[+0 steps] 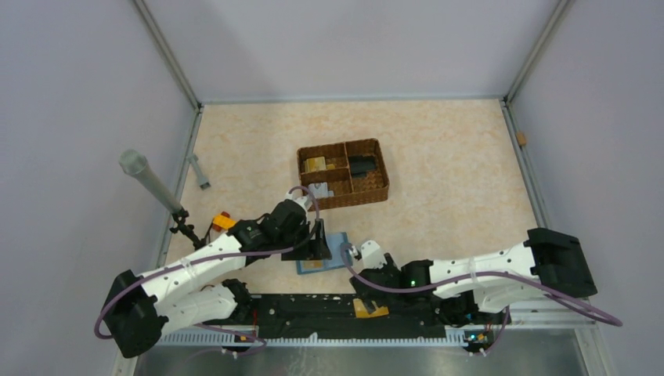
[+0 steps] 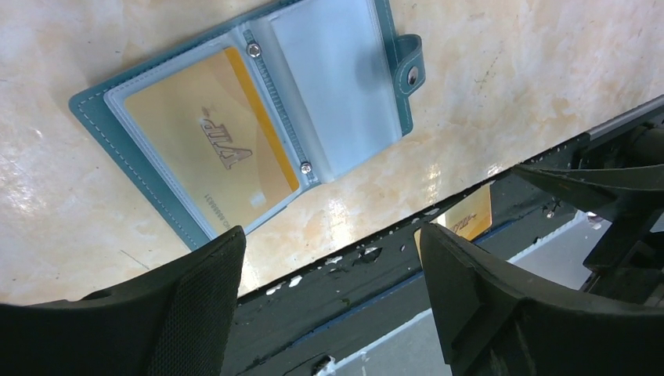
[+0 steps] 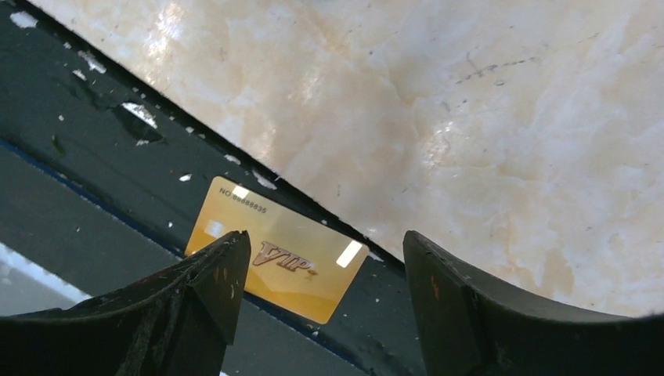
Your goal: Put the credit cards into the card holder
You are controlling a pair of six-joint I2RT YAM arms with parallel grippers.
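Note:
The blue card holder (image 2: 337, 86) lies spread flat on the table, with a gold VIP card (image 2: 211, 129) in its left pocket and an empty-looking clear pocket on the other side. A second gold VIP card (image 3: 278, 251) rests on the dark strip along the table's front edge. Above the near side of the holder, my left gripper hangs open, nothing between its fingers. My right gripper is open too, its fingertips around the loose card's near part in the right wrist view without gripping it.
A brown woven basket (image 1: 322, 176) with compartments holds several items behind the holder. Toward the left stand an orange object (image 1: 224, 222) and a grey post (image 1: 153, 184). The table's right half is clear.

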